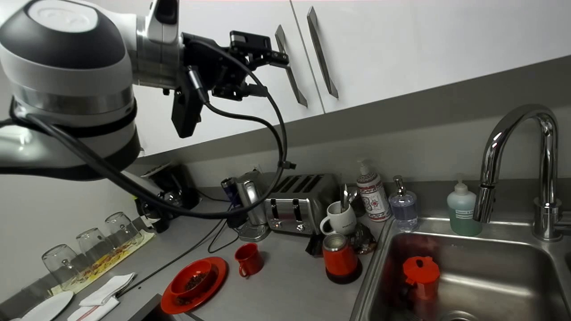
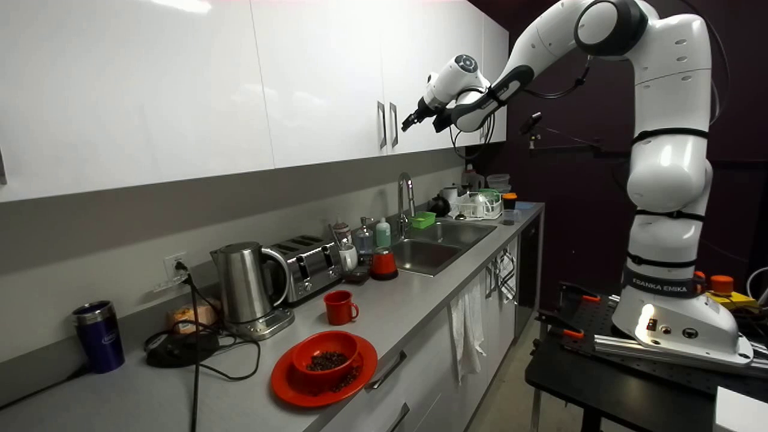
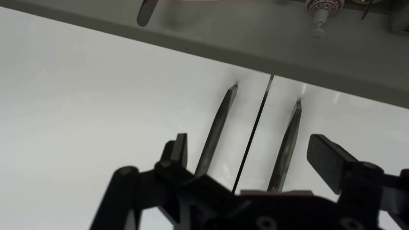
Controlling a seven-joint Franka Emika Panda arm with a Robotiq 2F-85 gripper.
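My gripper stands open in front of the white upper cabinet, with nothing held. In the wrist view, two grey bar handles appear between the spread fingers: the left handle (image 3: 216, 130) and the right handle (image 3: 285, 149). The dark door seam (image 3: 253, 134) runs between them. Both doors are shut. Exterior view 1 has the gripper (image 1: 269, 75) with its fingertips close to the nearer handle (image 1: 290, 67), overlapping it in view; contact cannot be judged. The farther handle (image 1: 322, 53) is clear of the gripper. From exterior view 2, the gripper (image 2: 419, 126) is seen beside the handle pair.
Below, the counter holds a toaster (image 1: 299, 200), red mug (image 1: 249, 260), red bowl (image 1: 192, 278) on a red plate (image 1: 222, 270), and soap bottles. A tall faucet (image 1: 548, 160) rises by the sink (image 1: 498, 262). Space directly beneath the gripper is free above the counter.
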